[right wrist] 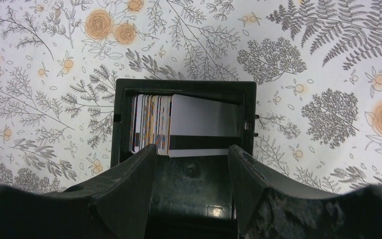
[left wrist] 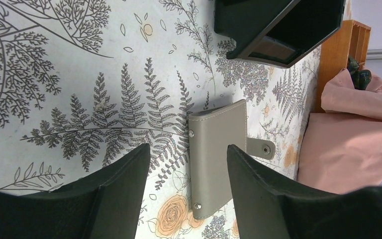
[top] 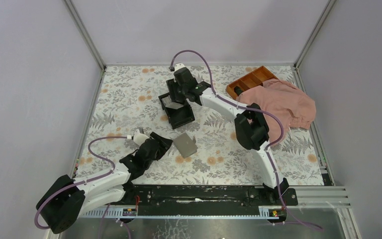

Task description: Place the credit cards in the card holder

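Note:
A black box [right wrist: 191, 85] holds a row of upright cards [right wrist: 150, 124] at its upper left, with a pale card leaning beside them. My right gripper is open over the box, nothing between its fingers, the cards just beyond its fingertips. The grey-beige card holder [left wrist: 214, 164] lies on the floral surface below the box [top: 181, 119], with a snap tab to its right. My left gripper stands open above and just left of the holder, empty.
A wooden compartment tray [top: 251, 75] with a pink cloth [top: 278, 104] over part of it fills the back right. The surface left of the box and in front of the holder is clear.

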